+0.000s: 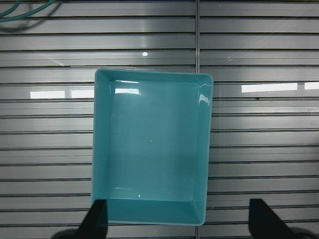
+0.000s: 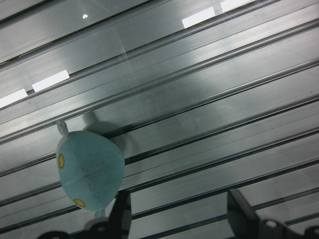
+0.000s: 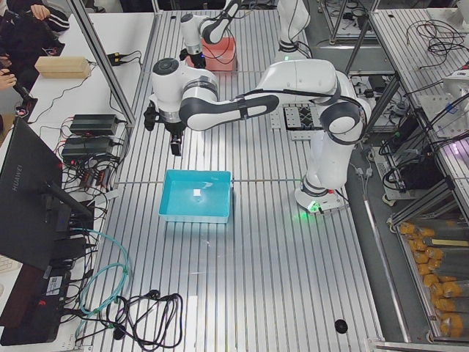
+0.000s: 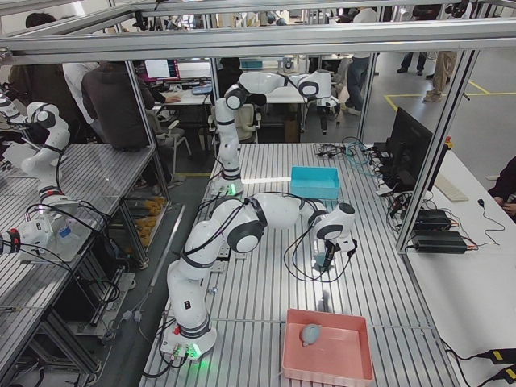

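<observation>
An empty cyan tray (image 1: 150, 144) lies on the slatted table, with my left gripper hanging open above its near side in the left wrist view. My right gripper is open above the slats, and a light-blue plush toy (image 2: 90, 169) lies left of the space between its fingers in the right wrist view, partly beside the left finger. In the camera right view a pink tray (image 4: 326, 367) holds a grey-blue plush (image 4: 310, 334).
A monitor (image 3: 29, 220), power boxes (image 3: 91, 125) and coiled cables (image 3: 146, 323) line one side of the table. The table in front of the cyan tray (image 3: 194, 218) is mostly bare.
</observation>
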